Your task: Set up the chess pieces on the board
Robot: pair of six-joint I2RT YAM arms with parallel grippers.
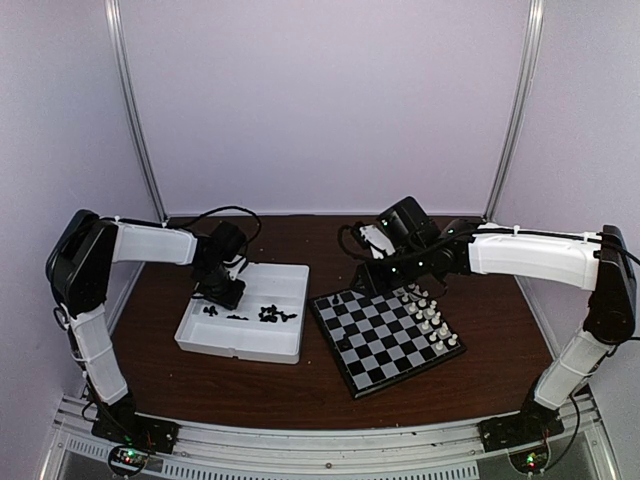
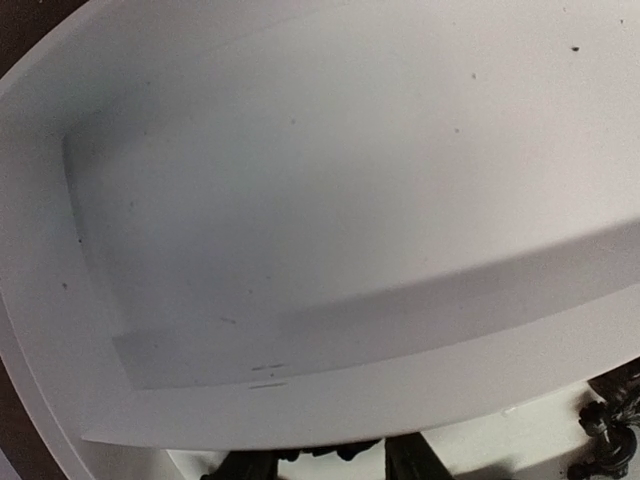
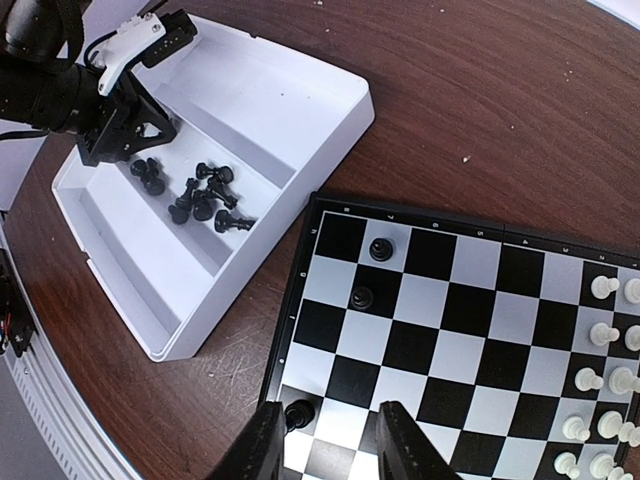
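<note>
The chessboard (image 3: 470, 262) lies on the table, its white pieces (image 3: 620, 381) standing along one side. Opposite them, one black piece (image 3: 381, 249), a second black piece (image 3: 361, 298) and a third black piece (image 3: 299, 413) stand on squares. Several loose black pieces (image 3: 207, 199) lie in the white tray (image 1: 251, 349). My left gripper is low in the tray, its fingers apart; dark pieces show between them at the frame's bottom edge, and no grip on them is visible. Above the board, my right gripper is open and empty.
An inner wall (image 3: 222, 133) divides the tray, and its far compartment is empty. The board stands close beside the tray's right wall. Bare brown table (image 1: 255, 388) lies in front of both.
</note>
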